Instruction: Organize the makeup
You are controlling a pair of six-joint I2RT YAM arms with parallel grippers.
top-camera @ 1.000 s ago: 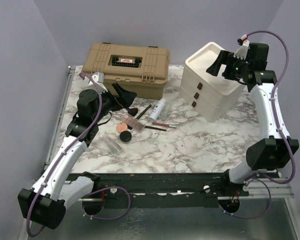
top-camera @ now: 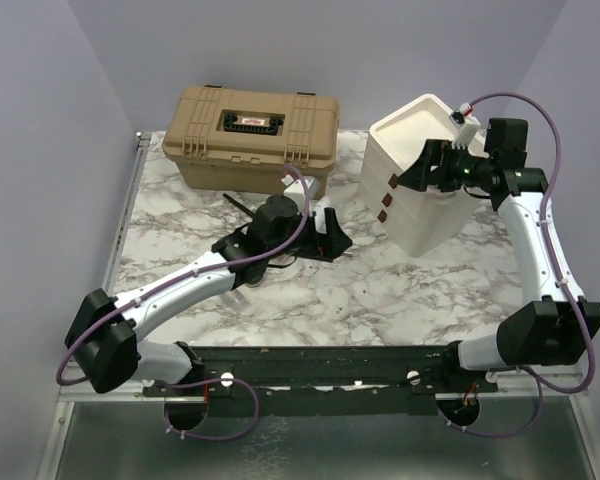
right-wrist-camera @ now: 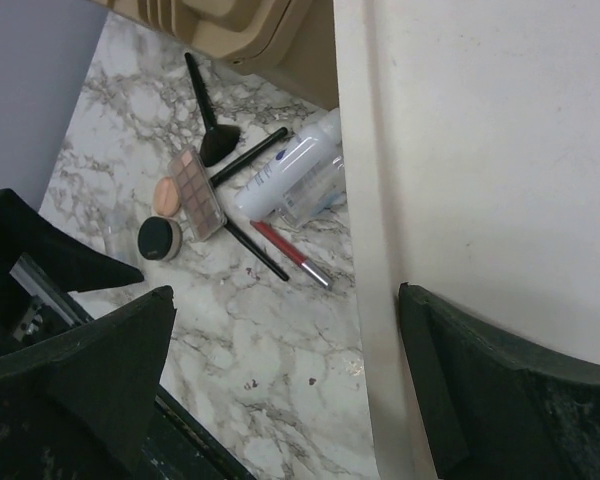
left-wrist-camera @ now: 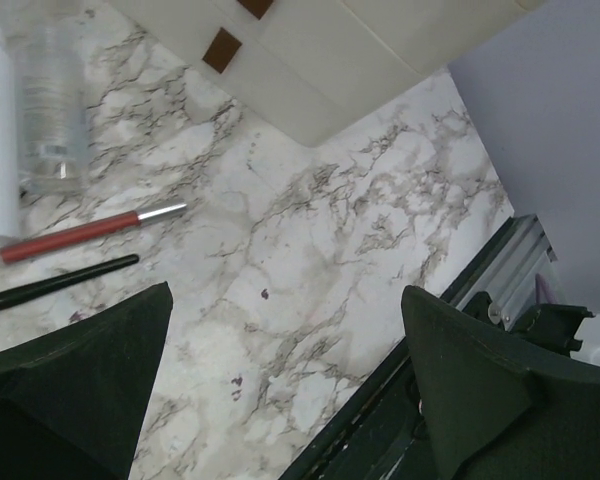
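A white drawer box (top-camera: 405, 215) with brown handles stands at right. My open right gripper (top-camera: 421, 176) is at its front-left rim; in the right wrist view the box's pale rim (right-wrist-camera: 365, 250) runs between the fingers, close to the right one. My left gripper (top-camera: 332, 236) hangs open over the table left of the box, nothing between its fingers. Makeup lies in the right wrist view: white bottle (right-wrist-camera: 285, 175), clear bottle (right-wrist-camera: 315, 190), red pencil (right-wrist-camera: 288, 248), black pencil (right-wrist-camera: 257, 251), palette (right-wrist-camera: 196, 195), round sponge (right-wrist-camera: 167, 197), dark-lidded jar (right-wrist-camera: 159, 239) and fan brush (right-wrist-camera: 218, 142).
A tan toolbox (top-camera: 250, 140) stands at the back left, behind the makeup. Another dark-handled brush (right-wrist-camera: 248, 157) lies by the palette. The marble table (top-camera: 380, 310) is clear in front of the box. In the top view, my left arm covers much of the makeup.
My left gripper has swung right across the makeup to near the box. The right gripper has come down to the box's rim, and the box has shifted slightly toward the front left.
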